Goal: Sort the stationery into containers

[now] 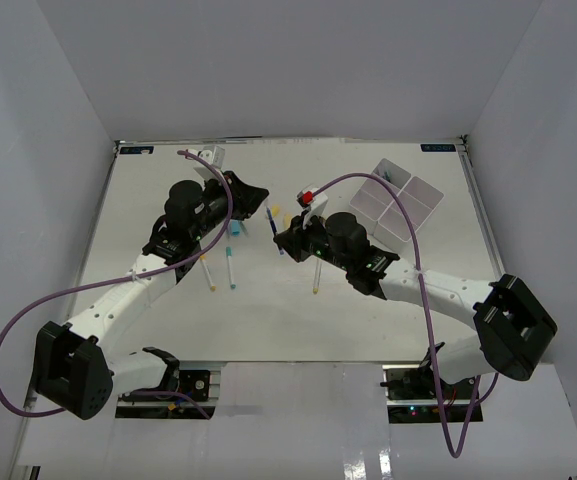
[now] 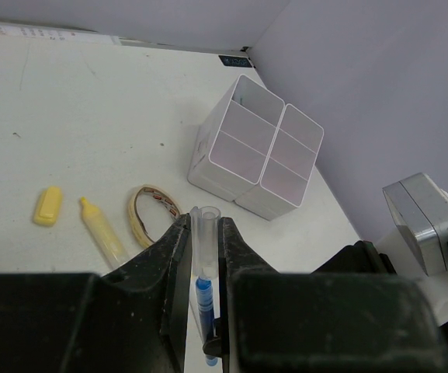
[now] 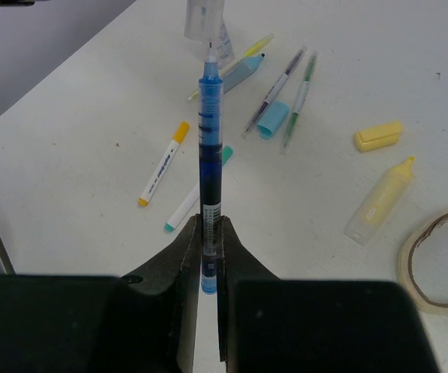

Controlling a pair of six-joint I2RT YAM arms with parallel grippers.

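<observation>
My right gripper is shut on a blue pen [image 3: 210, 140], held upright above the table. My left gripper is shut on a clear pen cap, which sits over the pen's upper tip in the right wrist view. Loose on the table [image 2: 68, 101] lie a yellow marker [image 3: 164, 163], a teal marker [image 3: 185, 206], several slim pens [image 3: 300, 101], a light blue piece [image 3: 272, 118], a yellow object [image 3: 377, 136] and a yellow bottle [image 3: 383, 200].
A white compartment organiser [image 1: 413, 200] stands at the back right, with something in one compartment. A tape roll [image 3: 410, 264] lies near the yellow bottle. The front middle of the table is clear.
</observation>
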